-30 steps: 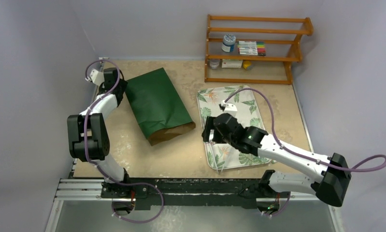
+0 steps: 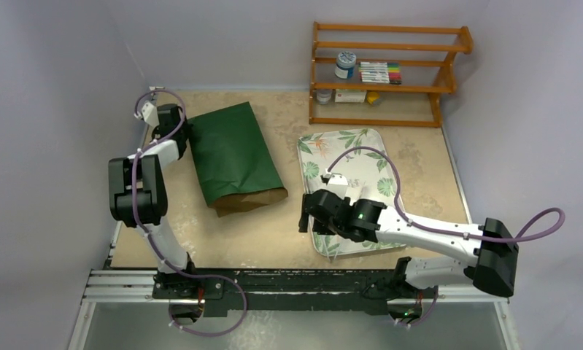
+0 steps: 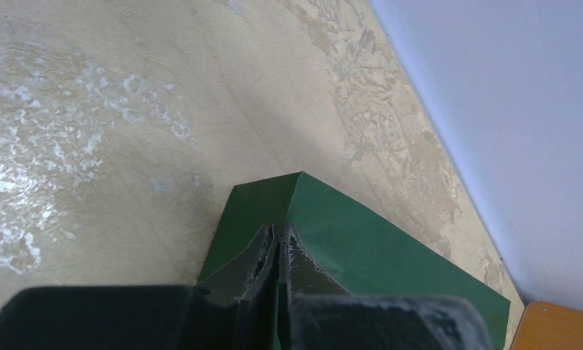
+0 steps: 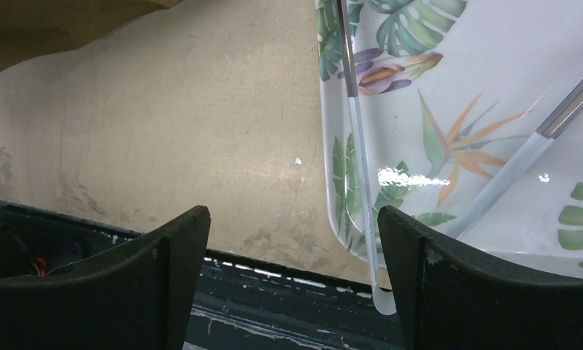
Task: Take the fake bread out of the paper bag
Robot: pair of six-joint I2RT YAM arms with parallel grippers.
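A green paper bag [image 2: 233, 149] is held up at a tilt over the table, its brown open end toward the front; no bread is visible. My left gripper is shut at the bag's back-left corner, the green paper pinched at its fingertips. My right gripper hangs open over the left front edge of the floral tray [image 4: 507, 204], right of the bag, nothing held between its fingers.
The tray holds two slender rods or tongs. A wooden rack [image 2: 376, 117] with jars and markers stands at the back right. Bare table lies in front of and left of the bag; walls enclose the sides and back.
The bag's open end has shifted a little left. My left arm has shifted slightly right. My right gripper has moved toward the front and left, lower in the top view.
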